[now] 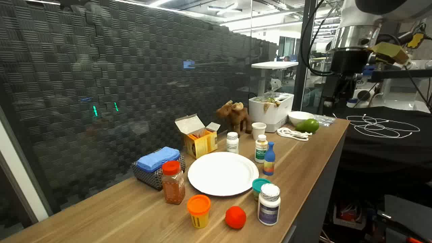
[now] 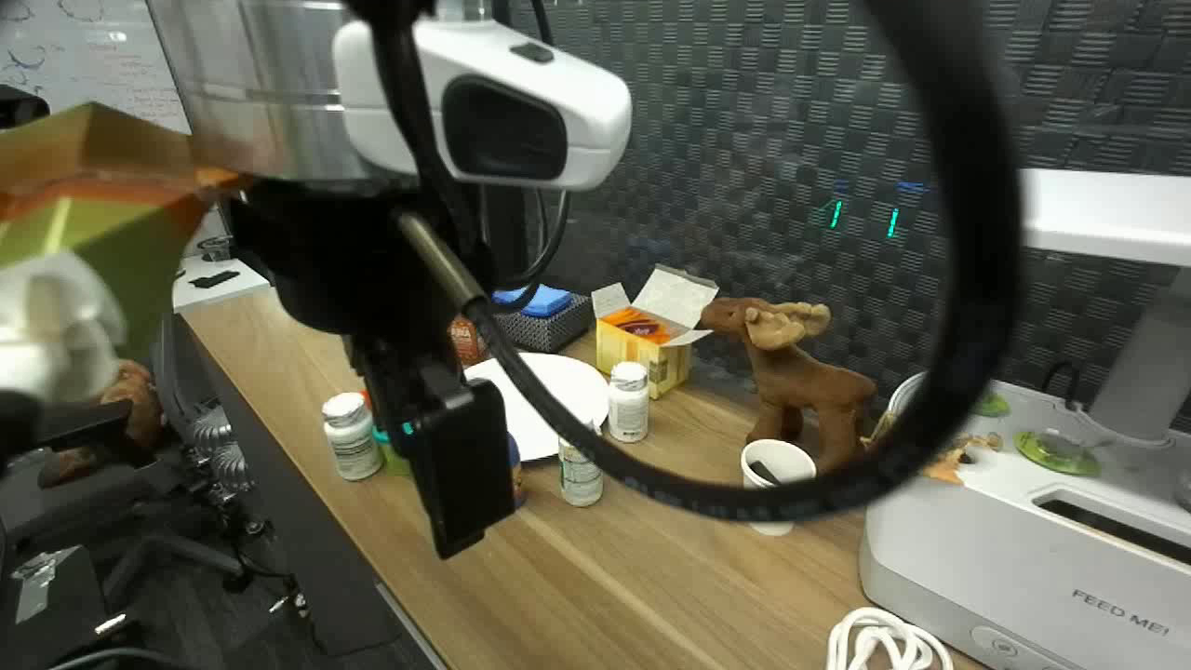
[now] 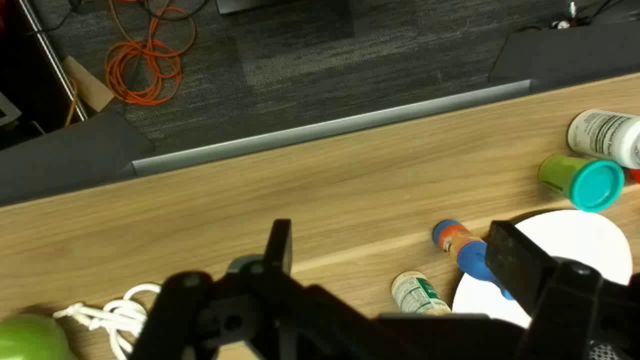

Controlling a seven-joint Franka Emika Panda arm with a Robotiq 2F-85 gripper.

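Observation:
My gripper is open above the wooden counter, its two black fingers wide apart with nothing held between them. Below it in the wrist view, a green-labelled white bottle (image 3: 418,293) and a blue bottle with an orange band (image 3: 459,240) show near the right finger, which covers part of the blue one. Beyond them lies a white plate (image 1: 222,174), empty in exterior view 1. Around the plate stand a teal-lidded tub (image 3: 594,183), a purple-labelled white bottle (image 1: 269,204), a red ball (image 1: 235,217), an orange-lidded tub (image 1: 198,210) and a red-capped jar (image 1: 173,182).
Toward the back are an open yellow box (image 1: 200,139), a brown moose toy (image 2: 793,374), a paper cup (image 1: 259,130) and a white planter (image 2: 994,558). A white cord (image 1: 292,134) and green fruit (image 1: 311,126) lie nearby. Bare wood runs along the counter's front edge (image 3: 330,129).

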